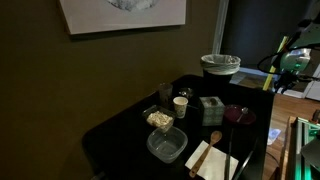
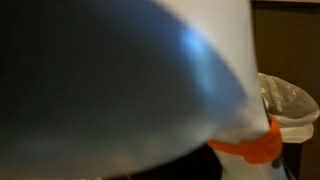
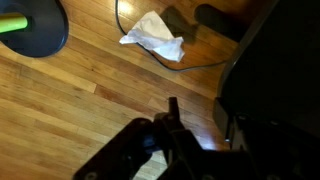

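Note:
In the wrist view, a crumpled white cloth or tissue [image 3: 155, 35] lies on the wooden floor, below and apart from my gripper. The dark fingers are spread, and only floor shows between them, so the gripper is open and empty. From exterior view 1, the arm reaches in at the right, beyond the end of the black table [image 1: 115, 130]. Exterior view 2 is mostly blocked by a blurred, close part of the arm [image 2: 110, 90] with an orange band [image 2: 255, 148].
On the table stand a clear container [image 1: 167, 145], a white cup [image 1: 180, 105], a grey box [image 1: 211, 110], a dark red plate [image 1: 239, 115] and a wooden spoon [image 1: 206, 154]. A lined bin [image 1: 220, 68] stands behind. A cable [image 3: 160, 60] crosses the floor.

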